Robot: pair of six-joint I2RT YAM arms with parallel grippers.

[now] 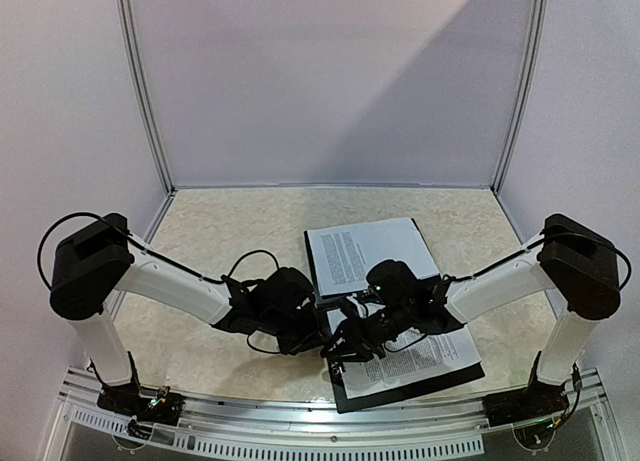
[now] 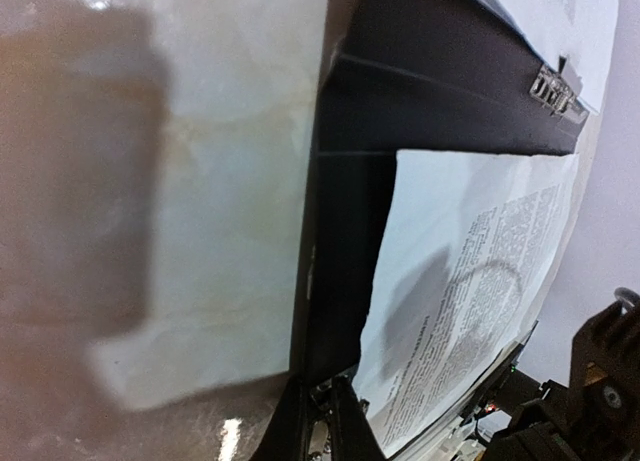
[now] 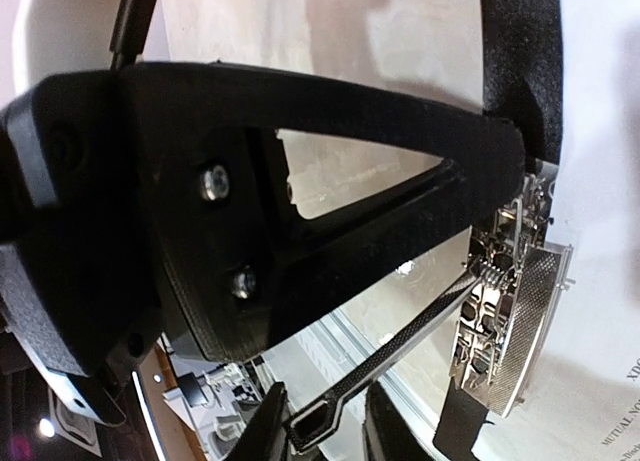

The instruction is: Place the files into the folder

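Observation:
A black folder (image 1: 408,388) lies open, with a white sheet (image 1: 370,253) on its far half and another printed sheet (image 2: 470,271) on its near half. My right gripper is part open, its fingers on either side of a long metal lever (image 3: 390,353). This lever rises from the metal clip (image 3: 505,301) at the near half's left edge, beside the sheet. At that same edge, my left gripper has its fingertips close together around clip metal; whether they grip it cannot be told. In the top view both grippers' fingertips are hard to make out.
A second metal clip (image 2: 552,89) sits on the folder's far half by its sheet. Bare table (image 1: 210,241) lies left of the folder, and walls (image 1: 330,81) close off the back and sides. The two grippers are very near each other.

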